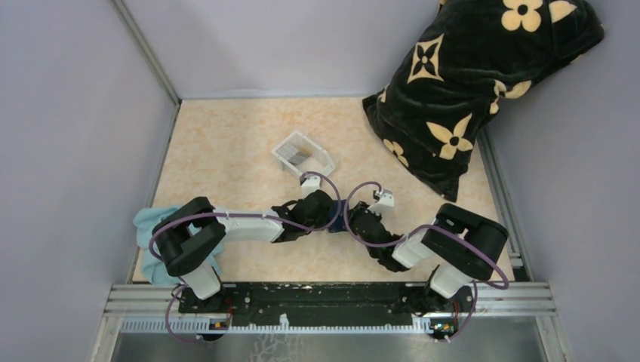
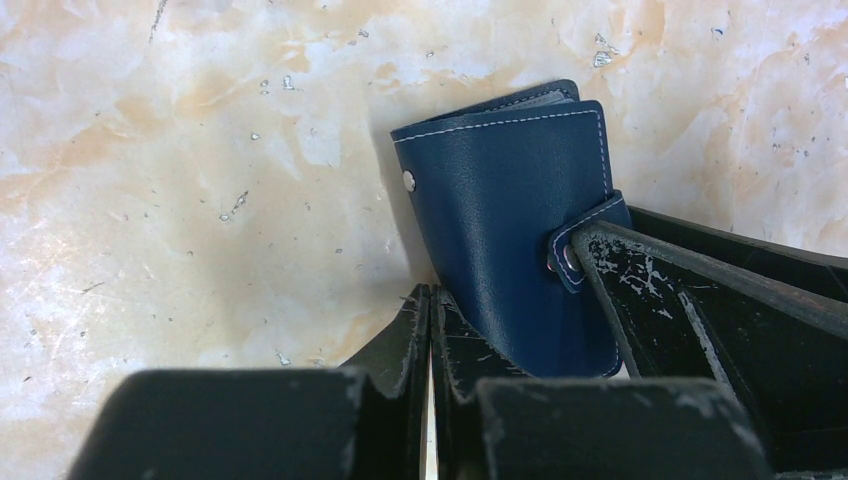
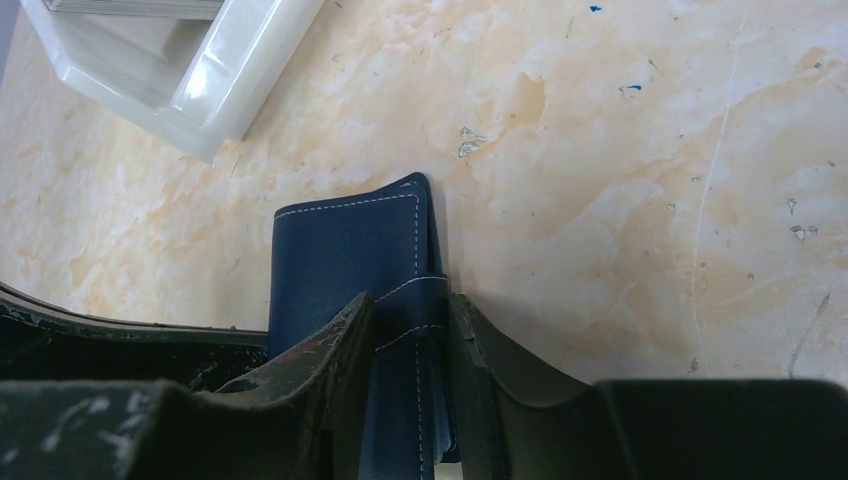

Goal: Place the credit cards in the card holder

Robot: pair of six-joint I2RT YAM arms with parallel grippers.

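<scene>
The dark blue card holder (image 2: 510,230) lies folded on the table, its snap strap (image 3: 413,300) across the open-side edge. My left gripper is shut, its tips against the holder's spine side, with nothing seen between them. Fingers of my right gripper stand apart, one over the cover and one beyond the edge, with strap and edge between them. The left wrist view has a right fingertip (image 2: 600,240) at the snap. Greyish flat pieces, probably the cards (image 1: 291,153), lie in the white tray (image 1: 326,157).
A patterned black cushion (image 1: 445,98) covers the back right corner. Light blue cloth (image 1: 155,241) lies at the left front edge. The tray stands just behind my left gripper; the table's back left is clear.
</scene>
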